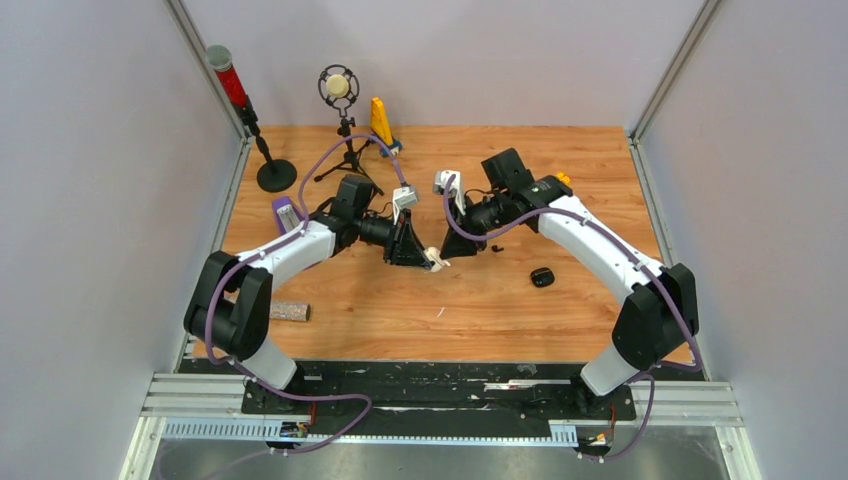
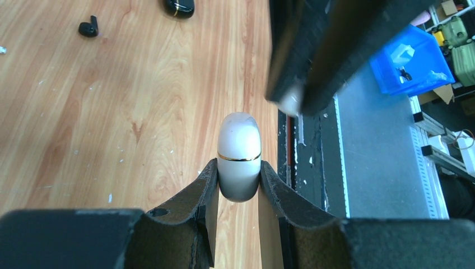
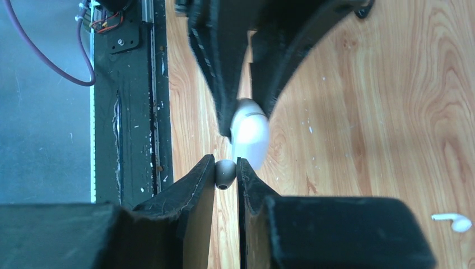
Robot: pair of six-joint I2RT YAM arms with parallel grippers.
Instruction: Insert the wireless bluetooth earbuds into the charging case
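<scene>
My left gripper is shut on a white, rounded charging case [image 2: 239,134] with a gold line around it. From these views I cannot tell whether its lid is open. Close beside it, my right gripper is shut on a small white piece, seemingly an earbud [image 3: 226,171], of which mostly a rounded end shows. In the top view both grippers meet above the middle of the table, the white case [image 1: 433,258] between them. Another white earbud [image 3: 460,224] lies on the wood in the right wrist view.
On the table lie a black case [image 1: 542,277] and a black earbud [image 1: 497,248]. Microphone stands [image 1: 277,174] fill the back left, and a patterned cylinder [image 1: 290,311] lies front left. Bare wood [image 1: 480,325] stretches in front of the grippers.
</scene>
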